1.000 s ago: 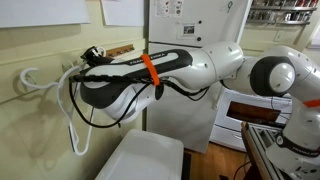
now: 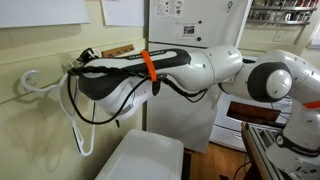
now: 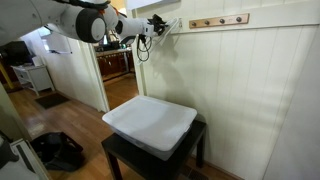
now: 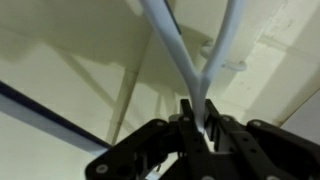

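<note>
A white plastic hanger (image 2: 73, 122) hangs in front of the cream wall at the left of the first exterior view, its hook end toward the left. My gripper is shut on the hanger where its two arms meet, as the wrist view shows. In the second exterior view the gripper (image 3: 157, 26) is high up near the wall, with the hanger (image 3: 174, 27) to its right. The exact finger contact is partly hidden in the exterior views.
A wooden peg rail (image 3: 220, 21) runs along the wall, right of the gripper in the second exterior view. Below, a large white lidded bin (image 3: 150, 120) rests on a dark table (image 3: 125, 152). Between bin and gripper the air is clear.
The gripper has shifted slightly left and down in the first exterior view, carrying the hanger with it. The bin has not moved.
</note>
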